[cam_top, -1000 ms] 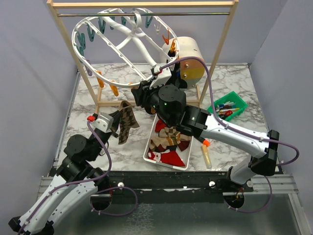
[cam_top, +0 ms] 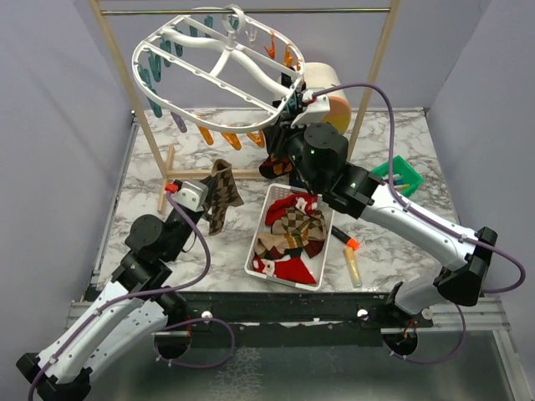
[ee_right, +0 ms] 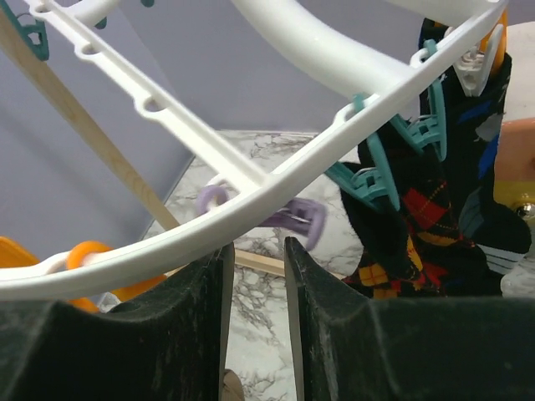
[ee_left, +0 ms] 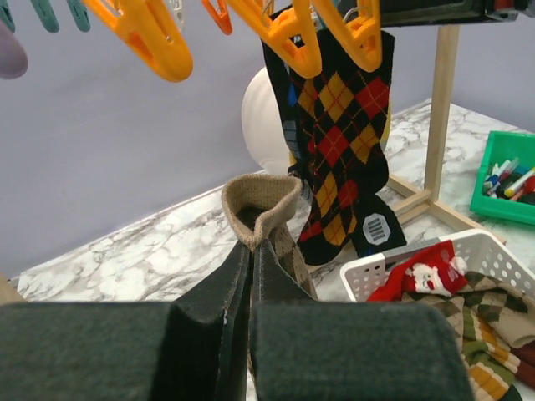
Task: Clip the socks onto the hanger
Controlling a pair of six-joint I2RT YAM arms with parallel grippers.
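My left gripper is shut on the top of a brown checkered sock [cam_top: 223, 196], which hangs down over the table. Above it is the round white hanger [cam_top: 180, 107] with clips along its rim. Several orange clips [ee_left: 288, 38] show in the left wrist view. A black, red and yellow argyle sock [ee_left: 341, 125] hangs from the hanger. In the right wrist view my right gripper is close under the rim, its fingers a little apart; whether they grip anything is unclear. A purple clip [ee_right: 301, 219] lies beyond the fingertips, green clips [ee_right: 376, 180] to their right.
A white basket [cam_top: 253, 242] with more socks stands at the table's middle. Behind it to the right are a green tray [cam_top: 418, 177] of pens and the rack's wooden post [cam_top: 368, 71]. The table left of the basket is clear.
The hanger's front clips have shifted right as its rim turned, and the rack has tilted. My right gripper has moved right with the rim. The left gripper, with its sock, has shifted slightly.
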